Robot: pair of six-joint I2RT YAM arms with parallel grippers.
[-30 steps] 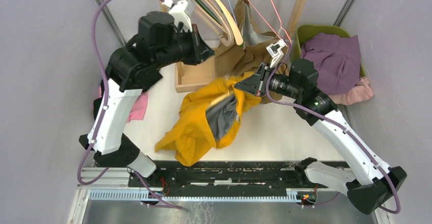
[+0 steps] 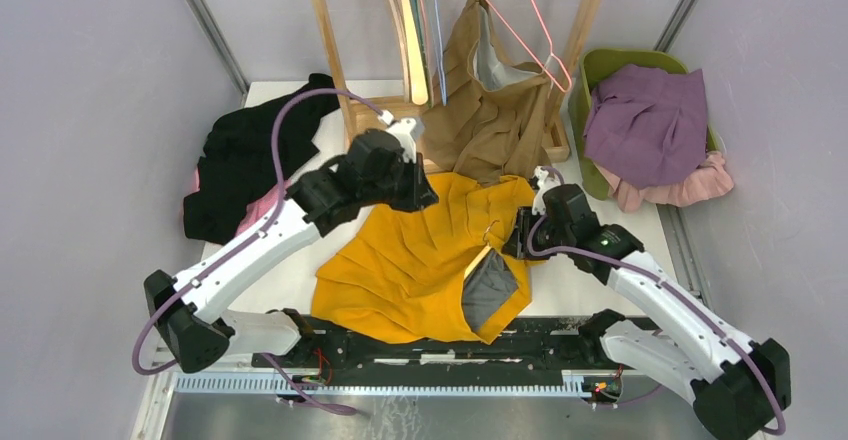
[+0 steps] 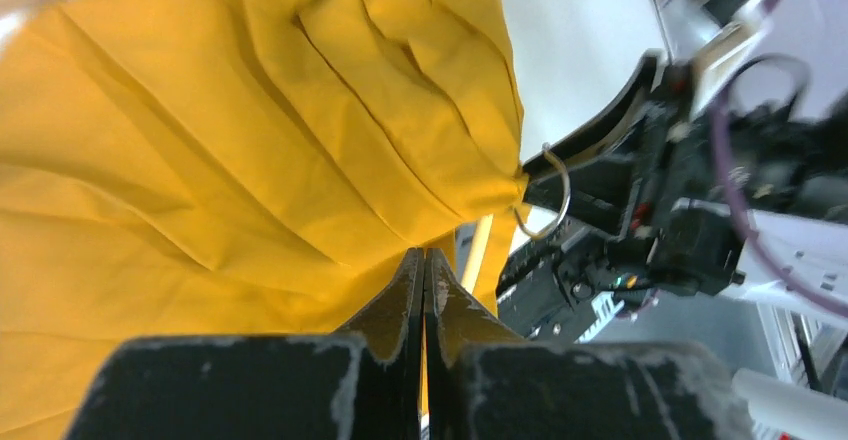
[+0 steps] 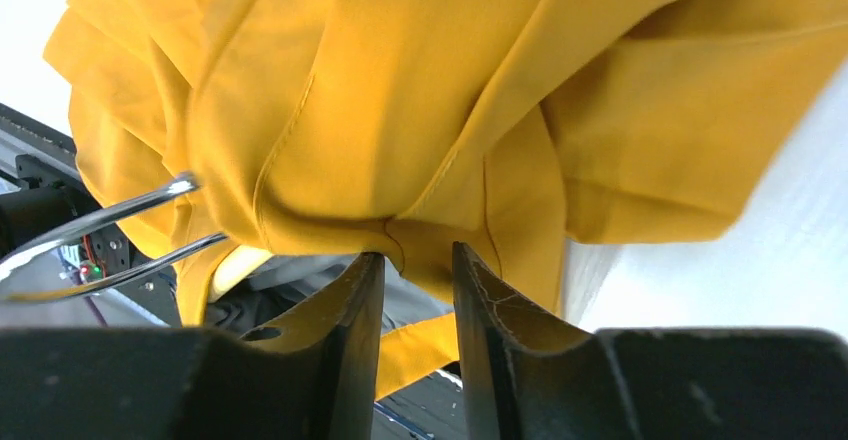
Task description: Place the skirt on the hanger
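Note:
The yellow skirt (image 2: 400, 260) lies crumpled on the table, its grey lining showing at the front right. A hanger sits partly inside it: its metal hook (image 3: 560, 195) sticks out by my right gripper and its pale wooden bar (image 2: 478, 262) shows in the opening. My left gripper is shut above the skirt; no cloth shows clearly in its fingers. My right gripper is at the skirt's upper edge beside the hook, fingertips part open against the yellow cloth.
A wooden rack (image 2: 322, 5) with hanging hangers and a brown garment (image 2: 500, 130) stands behind. Black cloth (image 2: 245, 170) lies left, a green bin (image 2: 595, 70) with purple and pink cloth right. Bare table shows at the front corners.
The skirt and its hanger have come down flat on the table with my right gripper, which moved toward the front. My left gripper has moved right and toward the front; the rack's hangers have swung back.

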